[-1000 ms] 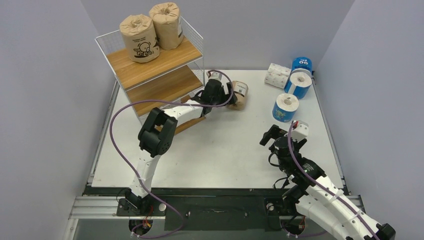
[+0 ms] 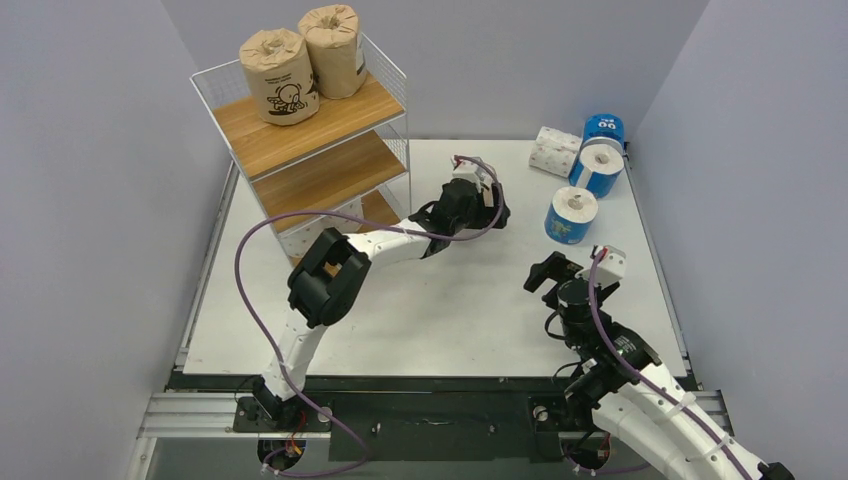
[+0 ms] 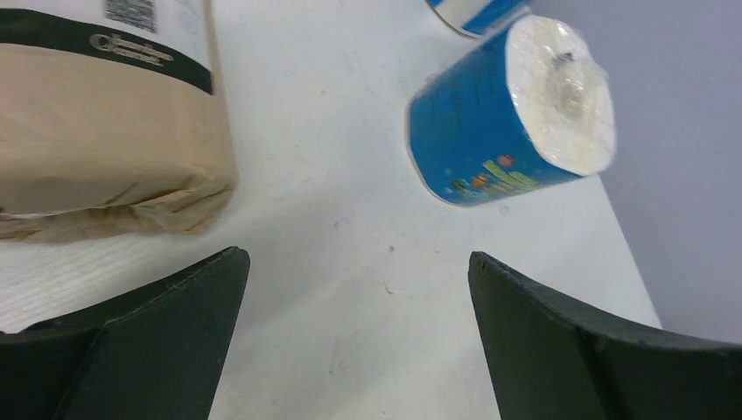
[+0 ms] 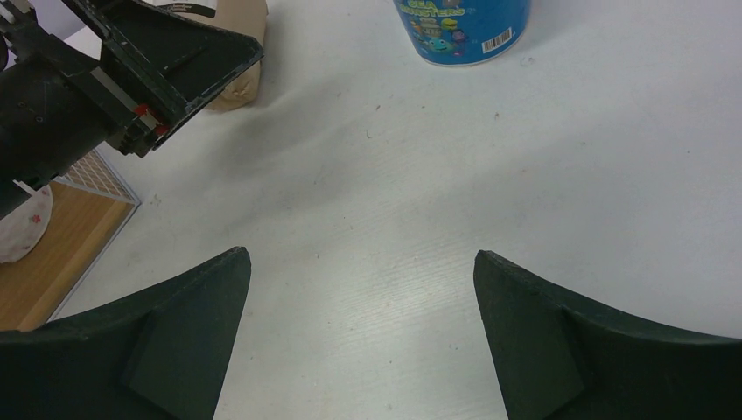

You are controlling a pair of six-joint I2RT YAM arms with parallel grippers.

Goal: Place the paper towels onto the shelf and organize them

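Two brown paper-wrapped rolls (image 2: 279, 80) stand upright on the top board of the wire-sided shelf (image 2: 330, 170). A third brown roll (image 3: 114, 131) lies on the table right of the shelf, mostly hidden under the left arm in the top view. My left gripper is open over the table, the brown roll ahead and to its left, nothing between its fingers. A blue-wrapped roll (image 2: 571, 215) stands upright right of centre; other blue rolls (image 2: 596, 170) stand behind it, beside a lying white patterned roll (image 2: 554, 151). My right gripper stands open and empty above bare table.
Part of a white patterned roll (image 4: 24, 223) shows on the low shelf board. Walls close off the table's back and sides. The middle and front of the table (image 2: 450, 320) are clear.
My left arm has moved right and slightly forward, away from the shelf, and now covers the lying brown roll in the top view. My right arm has shifted only slightly to the right.
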